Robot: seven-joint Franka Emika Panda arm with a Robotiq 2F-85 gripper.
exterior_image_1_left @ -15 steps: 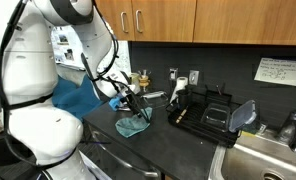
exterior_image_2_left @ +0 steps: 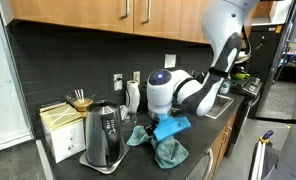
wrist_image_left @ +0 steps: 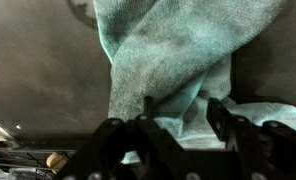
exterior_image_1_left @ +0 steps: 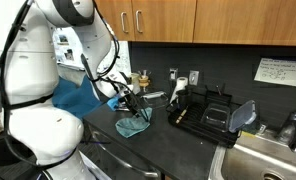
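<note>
A light teal cloth (exterior_image_1_left: 134, 123) lies crumpled on the dark countertop, and it also shows in exterior view 2 as a rumpled cloth (exterior_image_2_left: 169, 150). In the wrist view its folds (wrist_image_left: 173, 60) fill the middle. My gripper is down at the cloth. Its two dark fingers stand apart, with a raised fold between them. Whether the fingers press on that fold cannot be made out. Exterior view 1 shows the gripper small and dark against the cloth, so its fingers are unclear there.
A black dish rack (exterior_image_1_left: 208, 117) stands right of the cloth, with a sink (exterior_image_1_left: 250, 162) beyond it. A metal kettle (exterior_image_2_left: 105, 135) stands on the counter in exterior view 2. Bare countertop (exterior_image_1_left: 178, 148) lies between cloth and sink.
</note>
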